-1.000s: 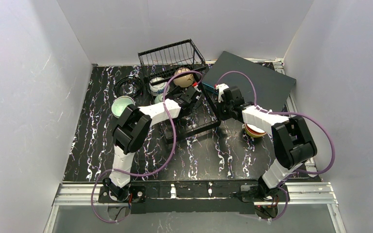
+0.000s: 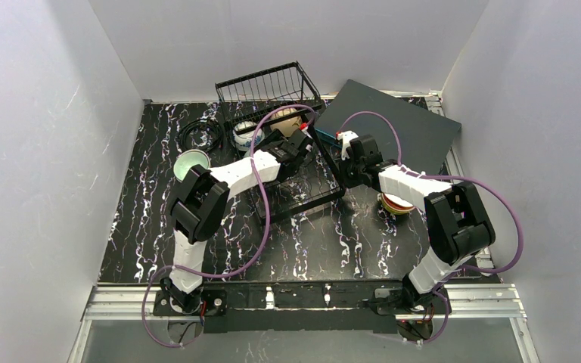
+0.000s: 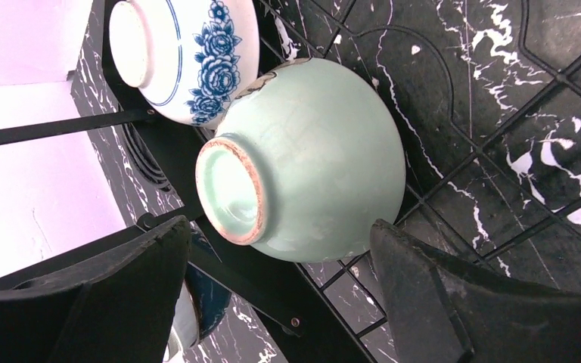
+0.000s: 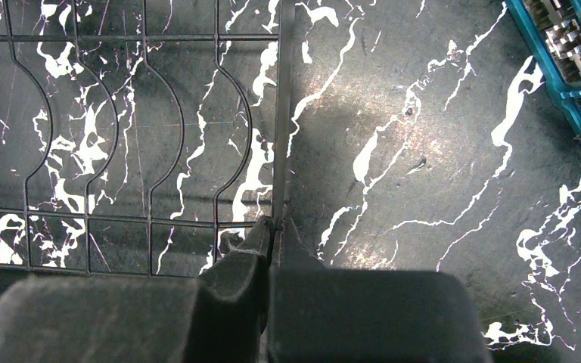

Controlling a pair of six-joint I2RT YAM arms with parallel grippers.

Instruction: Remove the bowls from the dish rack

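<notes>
A pale green bowl (image 3: 318,159) stands on its side in the black dish rack (image 2: 302,205). Beside it in the left wrist view is a white bowl with blue flowers (image 3: 197,60). A tan bowl (image 2: 286,125) sits farther back in the rack in the top view. My left gripper is part open, its fingers apart at the near side of the green bowl, nothing held between them. My right gripper is shut on the rack's right edge bar (image 4: 282,106).
Outside the rack on the left stands another pale bowl (image 2: 191,164), near a coiled black cable (image 2: 200,134). Stacked dishes (image 2: 397,204) sit partly under the right arm. A dark board (image 2: 397,125) lies at the back right. Front counter is clear.
The left arm has shifted slightly to the left in the top view. My right arm stays at the rack's edge, almost unmoved.
</notes>
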